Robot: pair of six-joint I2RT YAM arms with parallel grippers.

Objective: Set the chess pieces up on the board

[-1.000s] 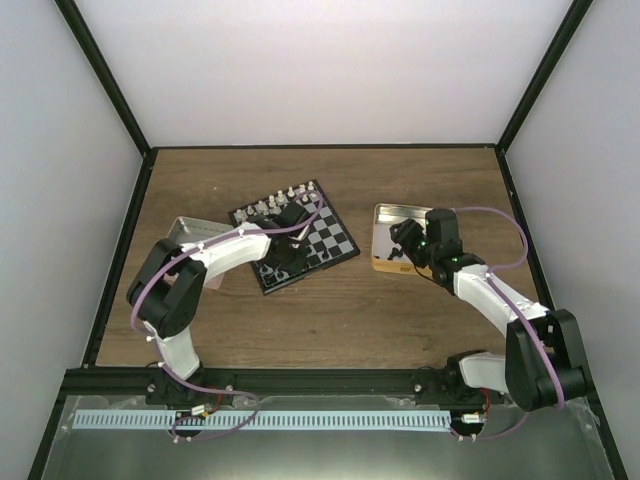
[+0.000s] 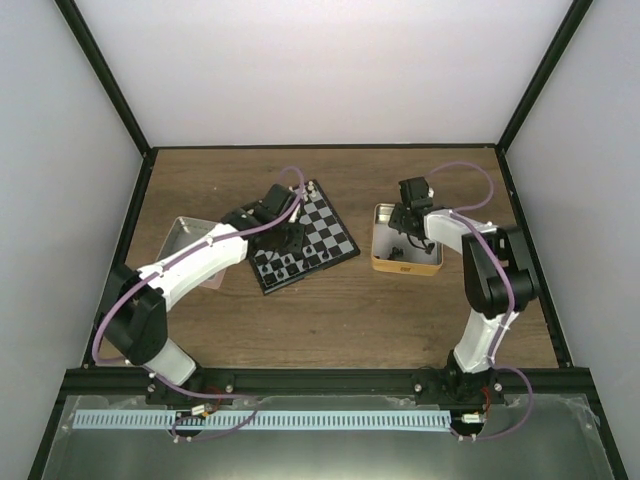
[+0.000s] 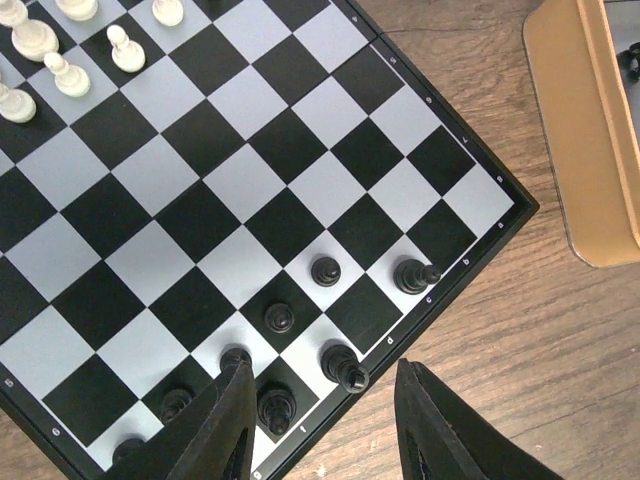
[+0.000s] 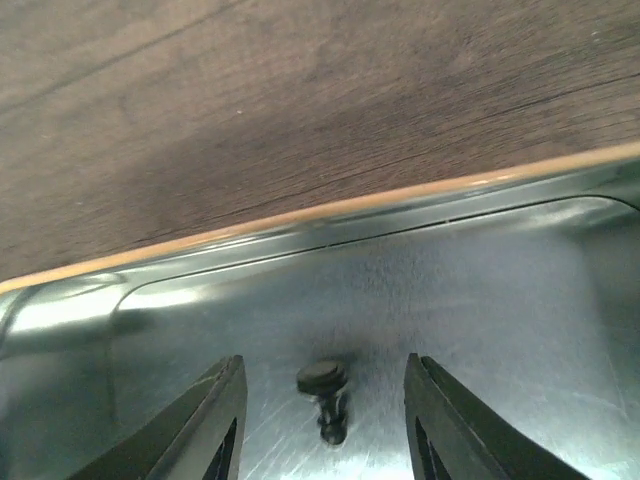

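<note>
The chessboard (image 3: 240, 200) holds white pieces (image 3: 128, 50) at its far end and black pieces (image 3: 340, 367) at the near end in the left wrist view. My left gripper hangs over the black pieces with its fingers apart and nothing seen between them. In the right wrist view, my right gripper is open above a dark chess piece (image 4: 330, 390) lying or standing in the metal tray (image 4: 500, 320), between the fingertips in the picture but not visibly held.
A second tray (image 2: 180, 232) sits left of the board, partly under the left arm. Bare wooden table (image 2: 340, 320) lies in front of the board and between board and right tray.
My left arm has risen and shifted back from lower over the board. My right arm has moved toward the back, over the right tray.
</note>
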